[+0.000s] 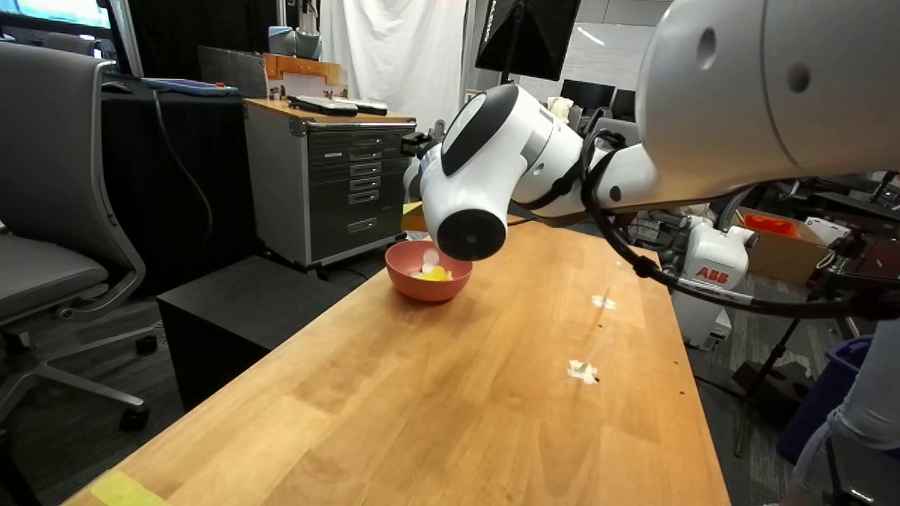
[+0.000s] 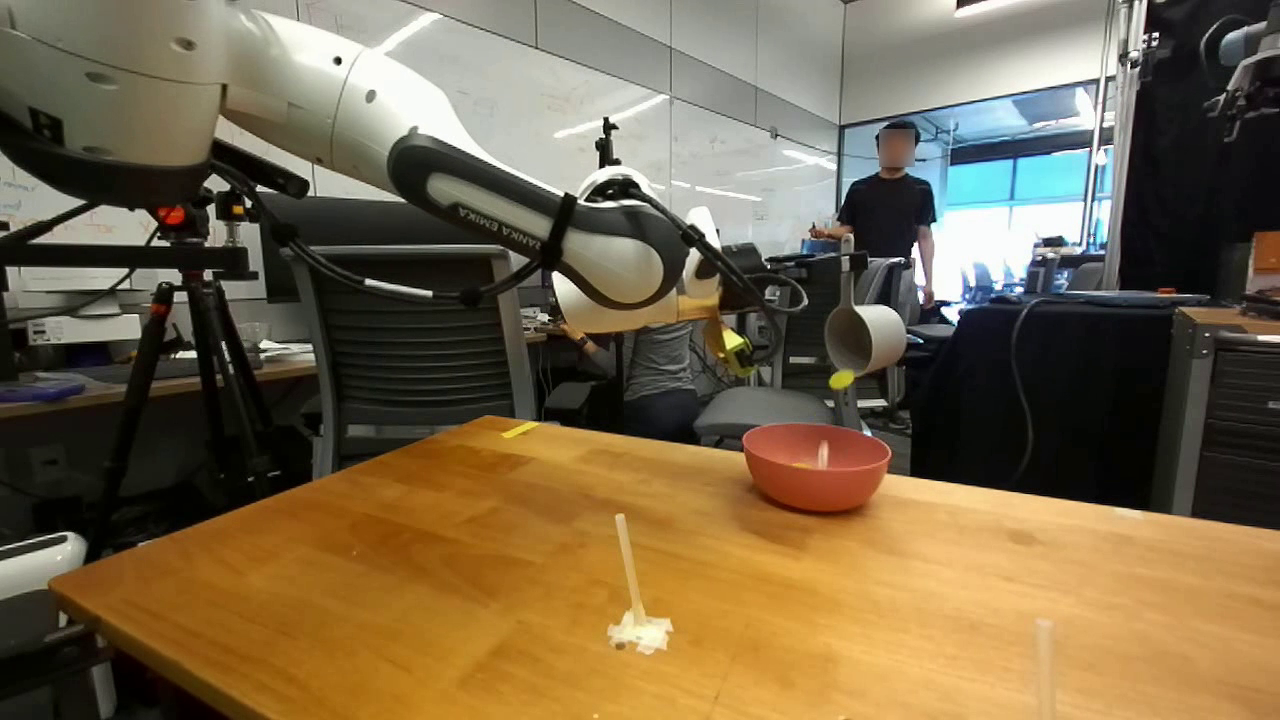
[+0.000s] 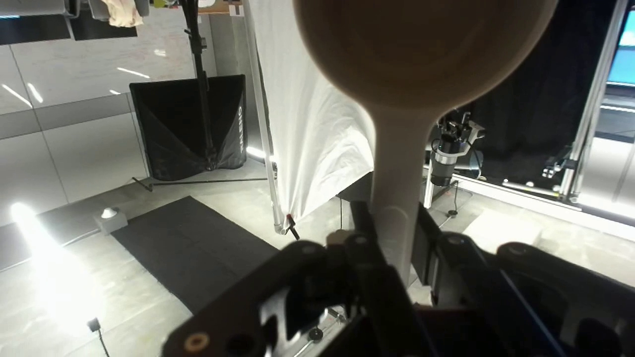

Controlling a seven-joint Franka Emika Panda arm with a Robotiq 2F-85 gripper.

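My gripper is shut on the long handle of a pale measuring cup. In exterior view 2 the cup hangs tilted in the air with its mouth turned down, above the reddish bowl. A yellow-green piece is in mid-air just under the cup's rim. Inside the bowl, exterior view 1 shows a yellow piece and pale pieces. The cup fills the top of the wrist view, and its inside is dark there. In exterior view 1 the arm hides the cup.
The wooden table is mostly bare. Thin upright sticks, one of them a pale stick, are taped to it. The bowl stands near the table's edge, with a black box beyond. A person stands in the background.
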